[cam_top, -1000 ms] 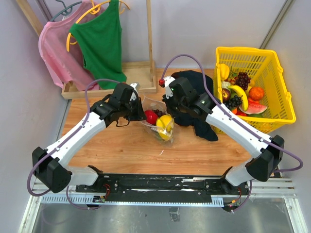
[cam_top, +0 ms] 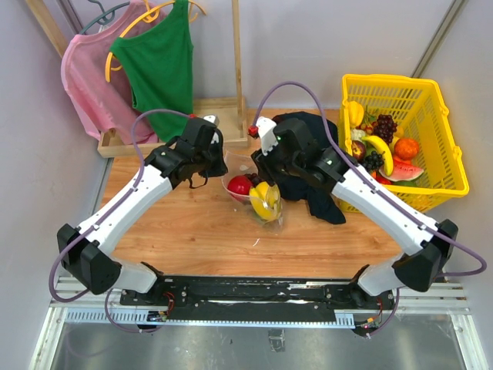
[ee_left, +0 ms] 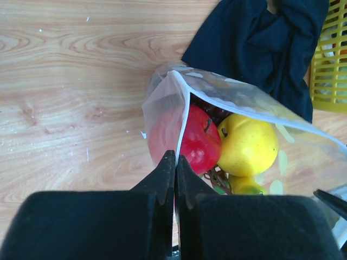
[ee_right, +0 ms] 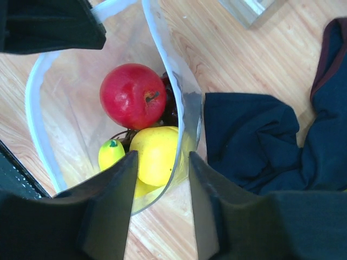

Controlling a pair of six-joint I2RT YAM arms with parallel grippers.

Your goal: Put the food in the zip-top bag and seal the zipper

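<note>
The clear zip top bag (cam_top: 271, 223) stands open on the table with a red apple (cam_top: 239, 186), yellow fruit (cam_top: 264, 202) and dark grapes (cam_top: 253, 179) inside. In the left wrist view, my left gripper is shut on the bag's white rim (ee_left: 186, 105), which runs down between the fingertips. The left fingers (ee_right: 89, 32) also show at the upper left of the right wrist view. My right gripper is part open, its two fingers standing apart on either side of the bag's near rim. From above, the right fingertips sit over the bag's right side.
Dark blue cloth (cam_top: 304, 193) lies right behind the bag. A yellow basket (cam_top: 427, 89) of fruit stands at the back right. At the back left is a wooden rack (cam_top: 239, 62) with a pink and a green top. The table front is clear.
The left gripper moved a little toward the back of the table at the bag's left rim. The right gripper's fingers have spread from shut.
</note>
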